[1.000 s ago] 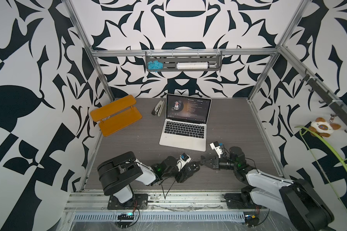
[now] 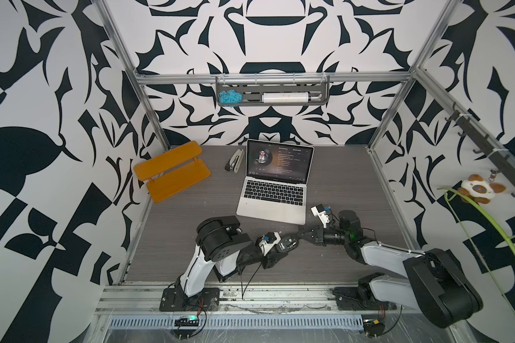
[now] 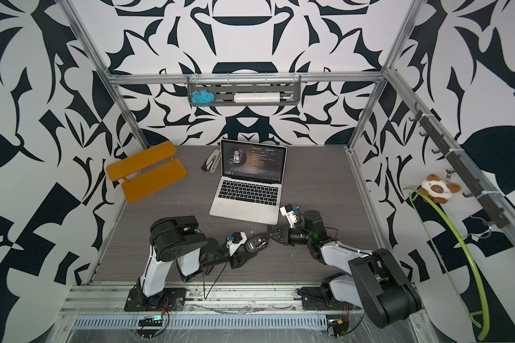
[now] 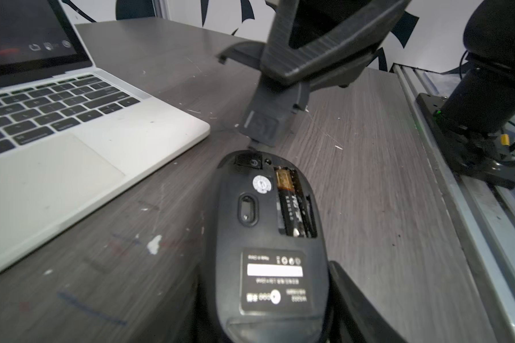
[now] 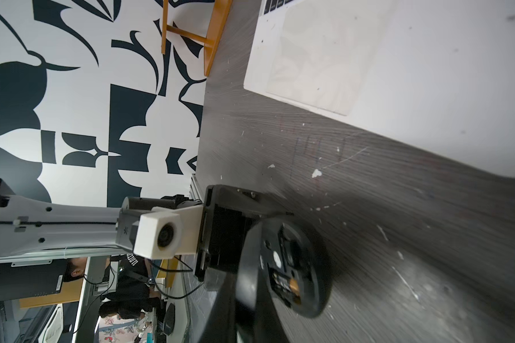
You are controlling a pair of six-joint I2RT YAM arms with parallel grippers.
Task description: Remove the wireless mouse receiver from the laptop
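Note:
A dark mouse (image 4: 269, 228) is upside down above the table, its battery slot uncovered and a battery inside. My left gripper (image 2: 281, 247) is closed around its sides, a finger (image 4: 354, 303) showing on the right edge. Just off the mouse's far end, my right gripper (image 2: 304, 235) is shut on a thin dark piece (image 4: 263, 120), perhaps a battery cover; what it is cannot be told for sure. The open laptop (image 2: 274, 211) lies behind both grippers, its screen lit. I cannot make out a receiver on it.
A stapler (image 2: 234, 160) lies left of the laptop, with an orange stand (image 2: 177, 174) farther left. Bare table is on the right. A shelf (image 2: 274, 103) hangs at the back. The laptop's front edge is close to both grippers.
The left arm's elbow has swung right and forward, and the mouse's underside faces up more plainly.

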